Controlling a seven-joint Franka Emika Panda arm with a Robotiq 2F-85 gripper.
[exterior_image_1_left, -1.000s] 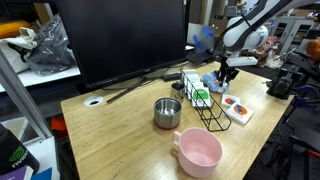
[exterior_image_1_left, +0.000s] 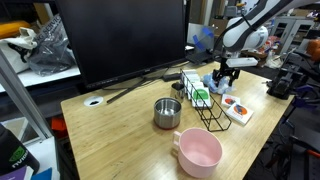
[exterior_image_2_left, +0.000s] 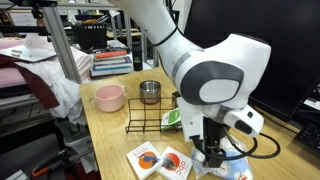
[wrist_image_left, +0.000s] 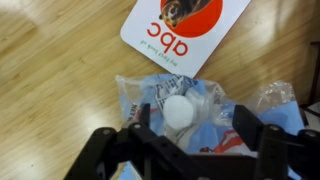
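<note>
A white round cap or knob (wrist_image_left: 180, 112) shows in the wrist view, on or inside a crumpled clear and blue plastic packet (wrist_image_left: 205, 135). My gripper is open above the packet, its dark fingers apart on either side, with the white piece in the gap nearer the left finger. No contact with it is visible. From the second exterior view, the packet (exterior_image_2_left: 238, 166) lies on the table under my gripper (exterior_image_2_left: 212, 158), partly hidden by the arm. The first exterior view shows the packet (exterior_image_1_left: 212, 82) small, at the far end of the table.
Picture cards (wrist_image_left: 187, 28) lie close to the packet. A black wire rack (exterior_image_1_left: 207, 112) holding white and green items stands nearby. Farther off are a metal pot (exterior_image_1_left: 167, 113) and a pink mug (exterior_image_1_left: 199, 152). A large monitor (exterior_image_1_left: 130, 40) lines the table's back; the table's left is clear.
</note>
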